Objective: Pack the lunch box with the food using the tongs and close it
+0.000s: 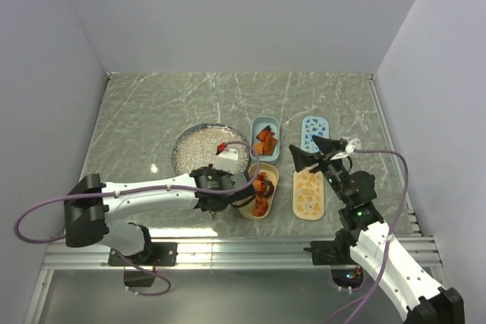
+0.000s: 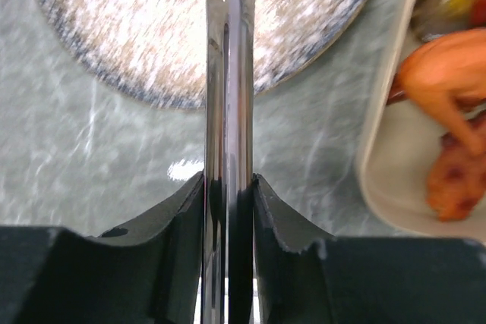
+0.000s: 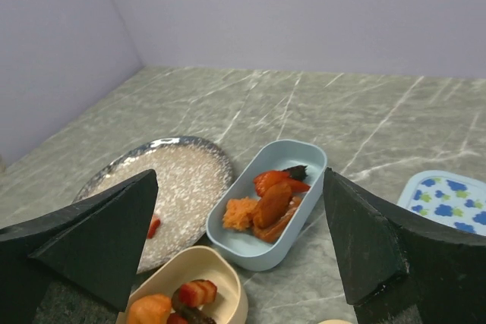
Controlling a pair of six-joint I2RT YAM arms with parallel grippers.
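My left gripper is shut on steel tongs with a forked tip, held over the counter beside the speckled round plate (image 2: 129,36), which has a small red piece on it. The cream box (image 2: 368,149) with orange food pieces lies to its right. The blue box (image 3: 258,256) holds orange and red food. My right gripper (image 1: 313,154) stands open, empty, above and between the pale blue lid (image 1: 314,124) and the cream lid (image 1: 308,202); in the right wrist view its fingers frame the blue box.
Grey walls (image 1: 235,13) surround the marble counter (image 1: 129,127) at back and sides. The counter's far left and back are clear. Both lids lie to the right of the boxes.
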